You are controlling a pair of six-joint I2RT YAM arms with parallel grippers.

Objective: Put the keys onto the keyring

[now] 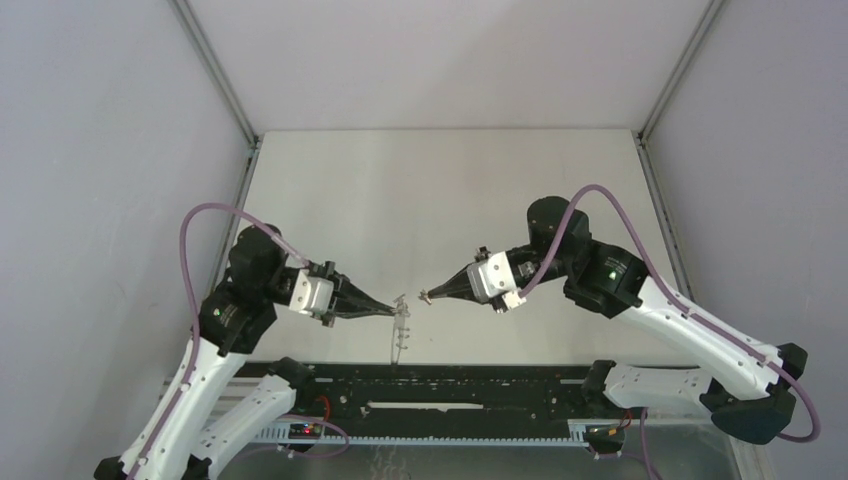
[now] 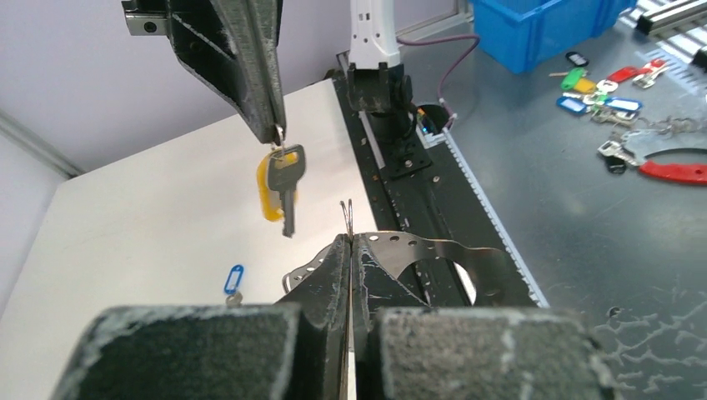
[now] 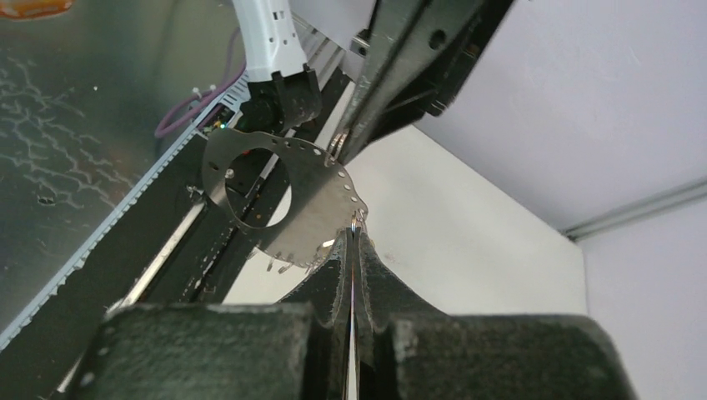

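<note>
The flat metal keyring plate (image 1: pixel 399 338), with holes and small hooks along its edge, hangs from my left gripper (image 1: pixel 393 311), which is shut on a thin ring at its top. In the left wrist view the plate (image 2: pixel 400 248) lies behind the closed fingertips. To the right, apart from the plate, my right gripper (image 1: pixel 430 294) is shut on a thin wire loop. From that loop hang a silver key (image 2: pixel 286 171) and a yellow tag (image 2: pixel 267 187). The right wrist view shows the plate (image 3: pixel 321 196) beyond the right fingertips; the key is hardly visible there.
A key tag with a blue frame (image 2: pixel 234 279) lies on the white table (image 1: pixel 450 190). On the dark surface are several coloured key tags (image 2: pixel 575 79), a red-handled plate (image 2: pixel 675 171) and a blue bin (image 2: pixel 534 33). The back of the white table is clear.
</note>
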